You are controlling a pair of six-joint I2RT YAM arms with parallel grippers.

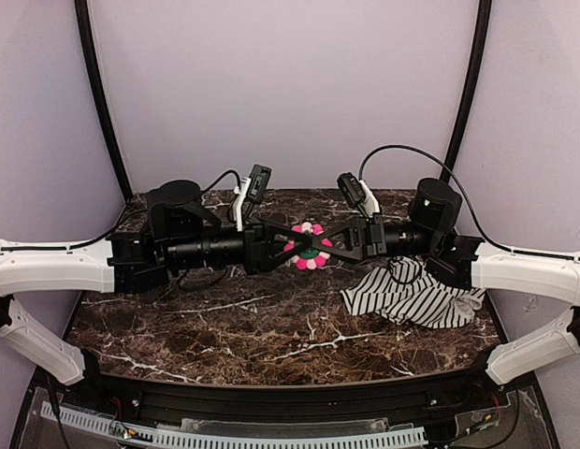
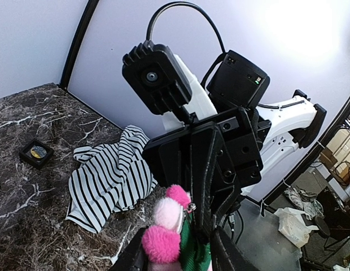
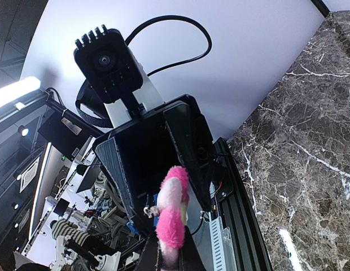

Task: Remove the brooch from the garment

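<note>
The pink, white and green flower brooch (image 1: 307, 258) is held up between my two grippers, which meet at the middle of the top view. My right gripper (image 1: 329, 245) is shut on it; in the left wrist view its fingers cover part of the green centre (image 2: 192, 254). My left gripper (image 1: 292, 245) has its fingers around the brooch's other side; how far they are apart is hard to tell. A small metal piece shows at the brooch's edge (image 3: 152, 210). The black-and-white striped garment (image 1: 407, 301) lies crumpled at the right of the table, apart from the brooch.
The dark marble table (image 1: 224, 337) is mostly clear at the front. A small black square object (image 2: 35, 161) lies beside the garment in the left wrist view. White walls stand at the back and sides.
</note>
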